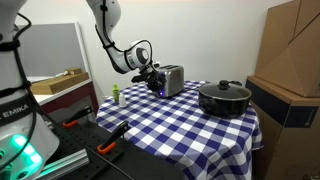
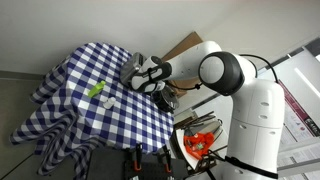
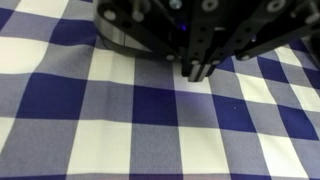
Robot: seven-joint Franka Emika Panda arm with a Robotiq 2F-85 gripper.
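Observation:
In exterior view 1 a silver toaster [image 1: 172, 80] stands toward the back of a table with a blue-and-white checked cloth. My gripper [image 1: 157, 91] is low over the cloth, close in front of the toaster. In the wrist view the gripper is shut, and nothing shows between its fingertips. The curved base of a silver thing [image 3: 122, 40], probably the toaster, lies at the upper left there. Whether the fingers touch it cannot be told. In exterior view 2 the arm hides most of the toaster.
A black lidded pot [image 1: 224, 99] sits on the right of the table. At the left stand a green bottle-like thing [image 1: 115, 92] and a small white object [image 1: 122, 100]. Bare checked cloth [image 1: 175, 130] spreads across the middle and front. Cardboard boxes [image 1: 290, 70] rise at the right.

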